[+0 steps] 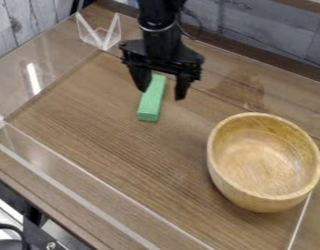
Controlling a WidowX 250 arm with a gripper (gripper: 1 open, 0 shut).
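Observation:
The black robot gripper [162,76] is near the top centre, its two fingers pointing down and spread open over a green bar [151,99]. The bar lies lengthwise on the wooden table [98,156] and is partly behind the gripper at its upper end. Whether the fingers touch the bar cannot be told.
A large yellow wooden bowl [261,163] sits at the right. A clear acrylic V-shaped stand [99,29] is at the top left, and another lies at the left edge. Dark cables show at the bottom-left corner. The table's middle and lower left are clear.

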